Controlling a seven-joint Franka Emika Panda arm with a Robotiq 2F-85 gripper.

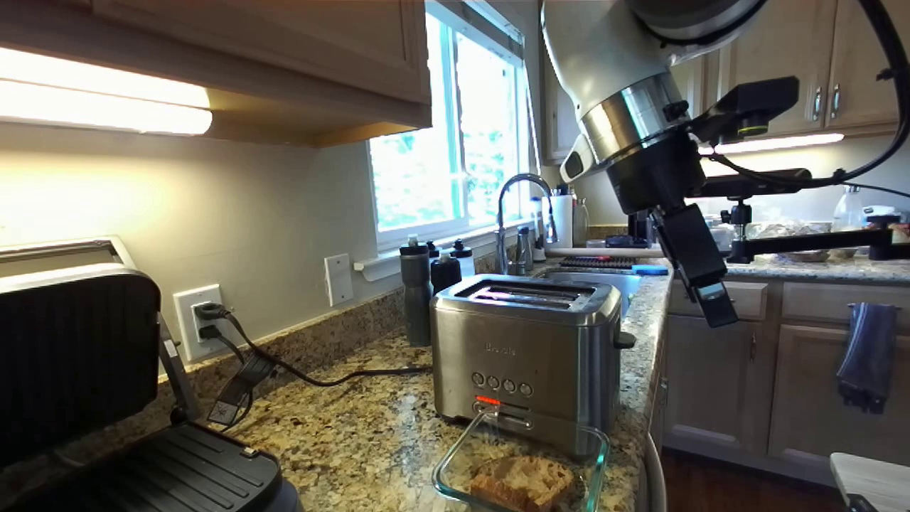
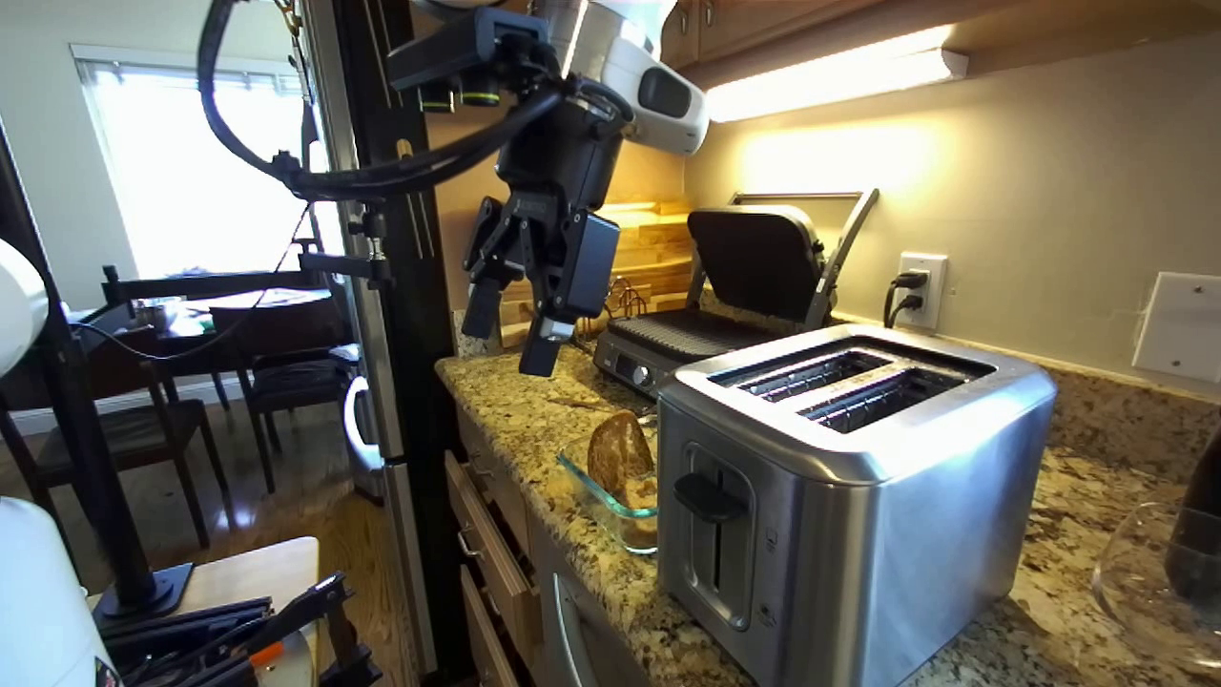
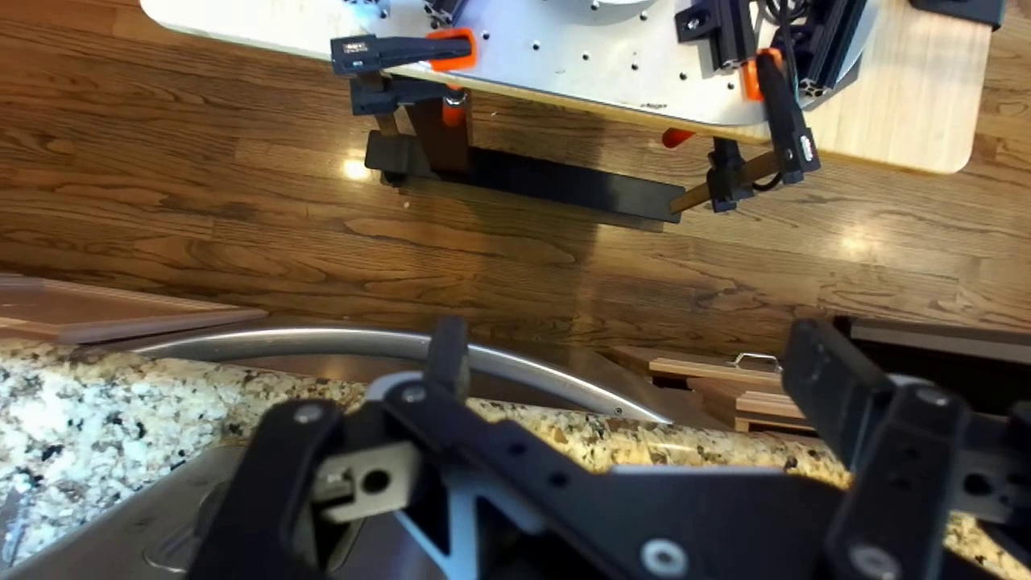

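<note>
My gripper (image 2: 509,343) hangs in the air above the counter's front edge, its fingers apart and nothing between them. In the wrist view the two black fingers (image 3: 447,358) stand wide of each other over the floor and the counter edge. A steel toaster (image 1: 525,358) stands on the counter, its slots facing up and looking empty in exterior view 2. Its black lever (image 2: 710,498) sits high on the end face. Beside the toaster is a clear glass dish (image 1: 445,465) with bread (image 1: 522,482) in it; one slice (image 2: 621,452) leans upright.
An open contact grill (image 2: 733,332) stands farther along the counter. The toaster's cord (image 1: 341,375) runs to the wall outlet. Dark bottles (image 1: 415,294) are behind the toaster, and a wine glass (image 2: 1156,584) is nearby. Drawers (image 2: 492,527) stand partly pulled out below the counter.
</note>
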